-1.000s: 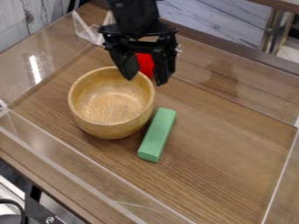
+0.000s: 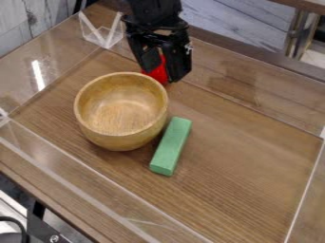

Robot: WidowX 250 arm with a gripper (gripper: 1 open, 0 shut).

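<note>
My black gripper (image 2: 155, 59) hangs at the top centre, over a red object (image 2: 158, 72) that it partly hides; whether its fingers are around that object is unclear. Below it a round wooden bowl (image 2: 121, 112) stands empty on the table. A green block (image 2: 170, 146) lies to the bowl's lower right.
The wooden table (image 2: 248, 171) is clear to the right and along the front. A clear plastic item (image 2: 101, 28) lies at the back left. A ledge runs along the top right, and a dark cable shows at the lower left.
My gripper has moved back from above the bowl's right side toward the red object. The bowl and green block have stayed in place.
</note>
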